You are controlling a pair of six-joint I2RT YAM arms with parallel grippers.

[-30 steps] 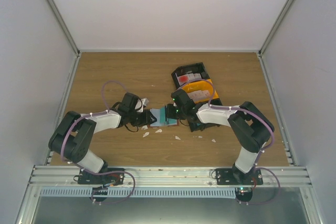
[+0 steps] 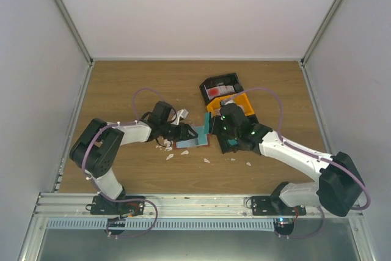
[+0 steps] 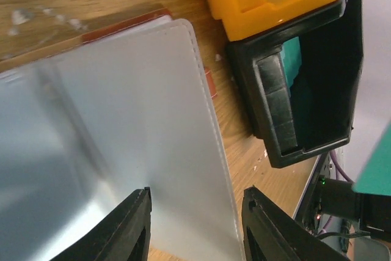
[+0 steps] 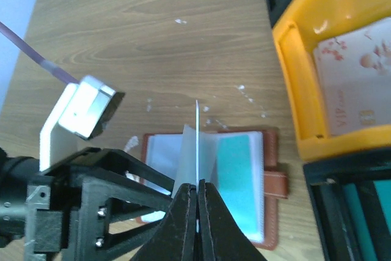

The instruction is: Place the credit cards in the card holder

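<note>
The brown card holder (image 4: 272,183) lies open on the table, with pale and teal sleeves (image 4: 234,181). My left gripper is part open at a translucent sleeve (image 3: 153,120), whose edge reaches between its fingers; whether it grips it I cannot tell. My right gripper is shut on a thin upright card, seen edge-on in the right wrist view and as a teal sheet (image 2: 208,122) in the top view, raised above the holder's right side.
Right of the holder stand bins: a yellow tray (image 4: 296,84) with pale cards (image 4: 351,77), a black tray (image 4: 324,218) with teal cards, and another black tray (image 2: 214,81) behind. Paper scraps lie at the front. The left table is clear.
My right gripper has moved right and up with the teal card, away from the holder. My left gripper has moved slightly right and toward the back.
</note>
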